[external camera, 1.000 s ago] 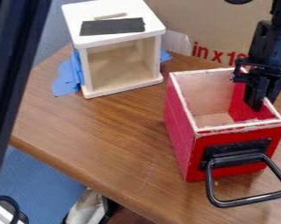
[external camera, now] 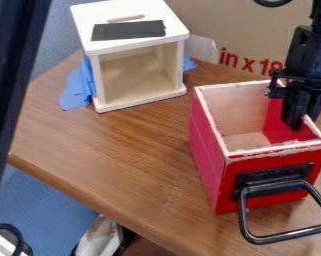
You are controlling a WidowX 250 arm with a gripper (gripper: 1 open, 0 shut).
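Observation:
A red open-topped box (external camera: 215, 141) with a pale inside stands on the wooden table at the right, a black handle (external camera: 292, 232) on its front. My black gripper (external camera: 294, 115) reaches into the box at its back right corner, by the red inner panel. Whether its fingers are shut or hold the box wall is hard to tell.
A white open cabinet (external camera: 101, 106) with a dark strip on top stands at the back left with blue tape at its sides. A cardboard sheet (external camera: 243, 35) is behind. The left part of the wooden table (external camera: 103, 160) is clear.
The red box has shifted very slightly to the right, with the gripper at its back right corner. The cabinet has not moved.

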